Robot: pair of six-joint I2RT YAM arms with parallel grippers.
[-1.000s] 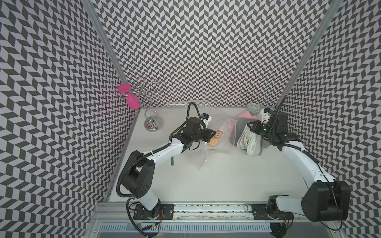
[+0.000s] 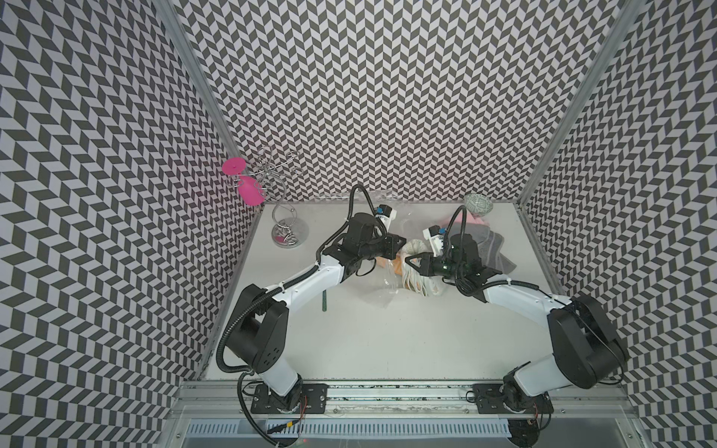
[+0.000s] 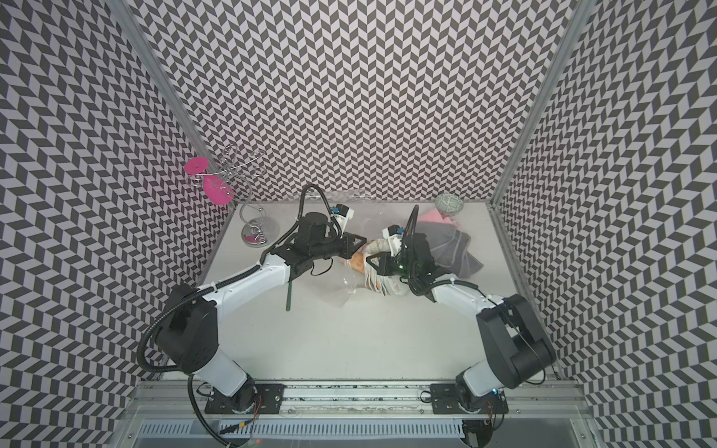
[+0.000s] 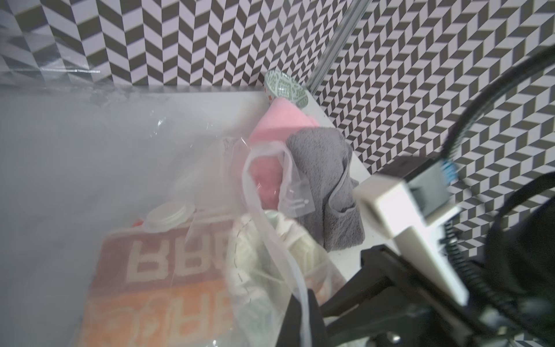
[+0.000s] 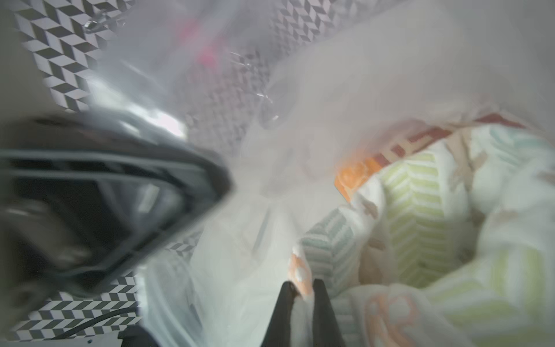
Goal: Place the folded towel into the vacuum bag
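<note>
The clear vacuum bag (image 4: 150, 144) lies across the middle of the table, its mouth lifted beside my left gripper (image 2: 396, 246), which is shut; the bag's white edge strip runs to its fingers in the left wrist view. An orange-and-red printed item (image 4: 150, 277) shows through the plastic. The patterned white towel (image 5: 422, 219) is in my right gripper, which is shut on its folded edge, just right of the left gripper at the bag's mouth. Much of the towel is hidden under the right arm in the top views.
A grey towel (image 4: 318, 173) and pink cloth (image 4: 277, 115) lie at the back right beside a green bowl (image 2: 478, 203). A metal stand with pink pieces (image 2: 287, 231) stands at left, near a green stick (image 2: 324, 302). The front table is clear.
My right gripper has moved left with the patterned towel, from over the grey towel to the bag's mouth. My left gripper has shifted slightly up.
</note>
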